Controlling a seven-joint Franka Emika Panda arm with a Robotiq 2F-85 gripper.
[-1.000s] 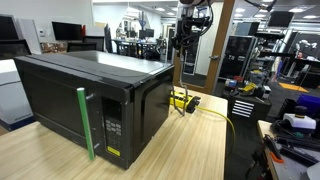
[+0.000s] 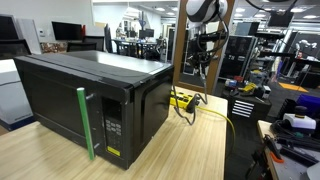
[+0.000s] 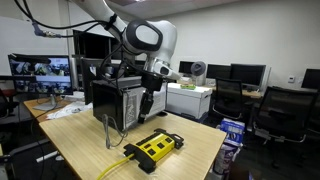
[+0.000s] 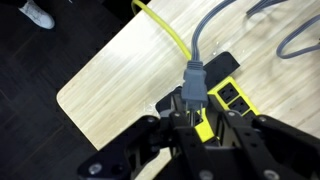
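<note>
A grey power plug (image 4: 194,84) with a grey cord is held in my gripper, which is shut on it. Its front end is hidden between the fingers. Below lies a yellow and black power strip (image 4: 230,97), with open outlets showing beside the plug. The plug appears to hang above the strip (image 3: 154,149), apart from it, while the cord (image 3: 122,131) loops down towards the table. In exterior view 1 my gripper (image 2: 203,68) is over the table's far end, near the strip (image 2: 183,100).
A black microwave (image 2: 100,100) with a green handle fills much of the table. The strip's yellow cable (image 4: 163,24) runs across the wooden tabletop (image 4: 112,72). Bare tabletop lies before the microwave; the edge is close to the strip.
My gripper has moved right and somewhat lower in exterior view 1, drawing the grey cord along. The microwave and power strip have stayed in place.
</note>
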